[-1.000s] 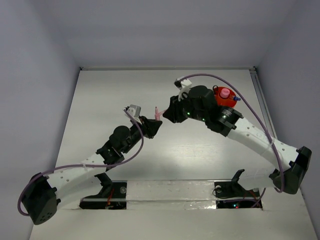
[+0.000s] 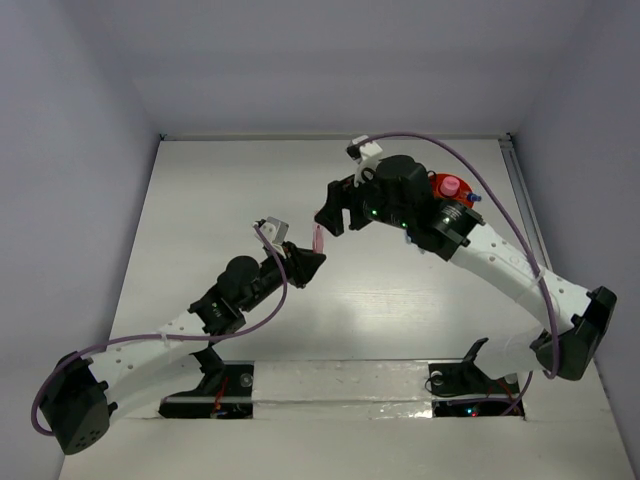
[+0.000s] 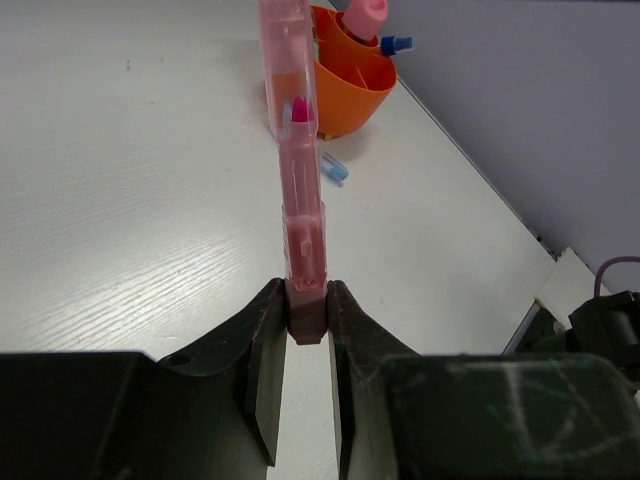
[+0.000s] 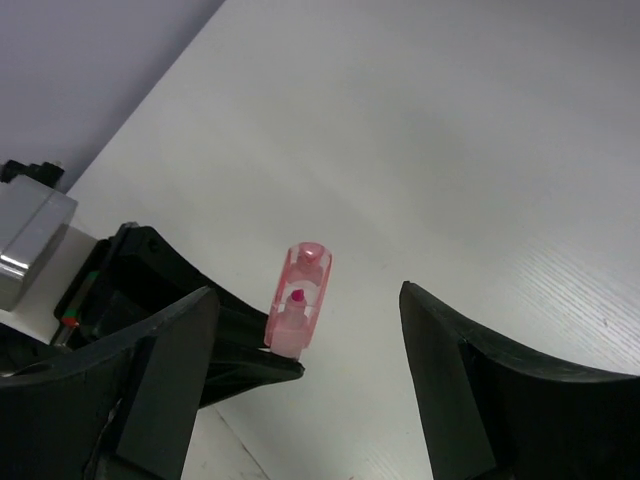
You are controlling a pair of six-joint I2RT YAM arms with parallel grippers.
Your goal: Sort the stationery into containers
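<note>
A translucent pink stationery piece [image 2: 317, 238] [image 3: 303, 240] [image 4: 294, 310] stands upright in my left gripper [image 2: 309, 257], which is shut on its lower end. My right gripper [image 2: 341, 208] is open, above and beside the piece; its fingers appear either side of it in the right wrist view, not touching it. The orange container [image 2: 458, 200] [image 3: 354, 92] at the back right holds a pink item [image 3: 365, 20] and a blue-capped item [image 3: 396, 46]. A small blue piece [image 3: 334, 168] lies on the table near the container.
The white table [image 2: 210, 190] is largely clear on the left and middle. Grey walls border the back and sides. The right arm partly hides the container's surroundings in the top view.
A second pink part at my right gripper a second ago now appears in line atop the piece in my left gripper. The right gripper has moved and stands open; the left moved slightly rightward.
</note>
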